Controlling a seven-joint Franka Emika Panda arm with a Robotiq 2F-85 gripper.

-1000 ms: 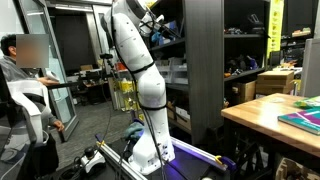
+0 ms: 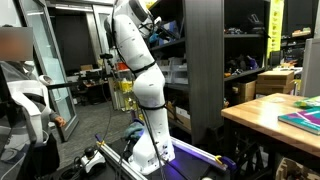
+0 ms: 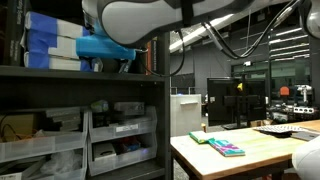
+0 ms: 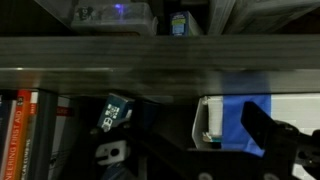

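In the wrist view my gripper stands open near a dark shelf edge [image 4: 160, 55], with its dark fingers [image 4: 262, 126] spread apart. Close by the right finger lies a white package with a blue band [image 4: 240, 120], partly covered by that finger. Behind the left finger is a dark box with pale blue print [image 4: 116, 108]. The gap between the fingers is mostly dark. In exterior view 1 the white arm [image 2: 128, 45] reaches up out of the top of the picture, towards the shelves.
Books [image 4: 18, 125] stand at the wrist view's left. Clear bins [image 3: 120, 128] fill lower shelves, and blue and white packages [image 3: 55, 25] sit above. A wooden table [image 2: 265, 115] holds a colourful folder [image 2: 300, 120]. A person [image 2: 15, 75] sits at far left.
The person at the left edge has shifted slightly leftward. My arm shows no clear movement in exterior view 1.
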